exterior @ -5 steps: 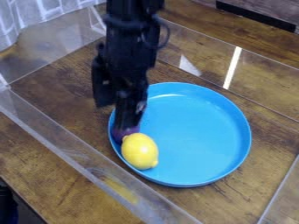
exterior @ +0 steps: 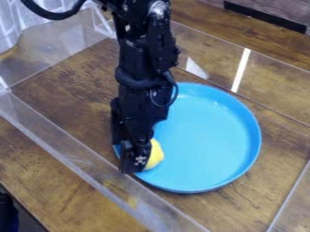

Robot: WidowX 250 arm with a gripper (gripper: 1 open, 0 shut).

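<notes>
My black gripper (exterior: pixel 134 148) reaches down over the left part of a blue plate (exterior: pixel 218 136), its fingers open around or just over a yellow, rounded object (exterior: pixel 154 154). The fingers hide much of that object, so I cannot tell whether they touch it. The small purple thing beside it is hidden.
A wooden table (exterior: pixel 54 154) surrounds the plate, with free room at the left. Clear plastic edging runs along the left and lower left. A pale strip crosses the wood at the upper right.
My gripper has come down and forward onto the left side of the plate, now covering much of the yellow object and the purple one.
</notes>
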